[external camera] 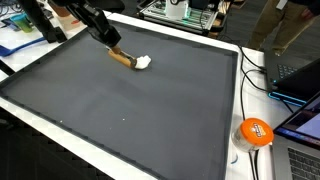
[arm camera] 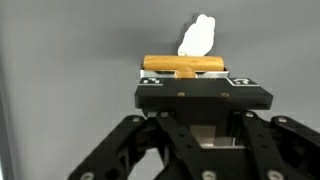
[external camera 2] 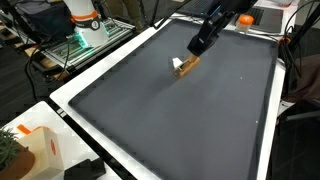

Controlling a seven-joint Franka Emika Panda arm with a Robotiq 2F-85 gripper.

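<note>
An orange-brown wooden piece [external camera: 124, 57] with a straight bar is held in my gripper [external camera: 113, 49]. From above, the wrist view shows the wooden bar [arm camera: 160, 63] lying across the front of the fingers, with a short stem running between the fingers. My gripper is shut on that stem. A small white object [external camera: 143, 62] rests on the grey board just past the wooden piece. In the wrist view the white object [arm camera: 198, 36] is close to the bar, with its lower end near the wood; whether they touch I cannot tell.
The grey board [external camera 2: 150, 115] is otherwise bare, with wide free room in front of the arm. An orange-topped container [external camera: 254, 132] stands off its right edge, near laptops. Cables [external camera: 252, 80] lie beyond that edge.
</note>
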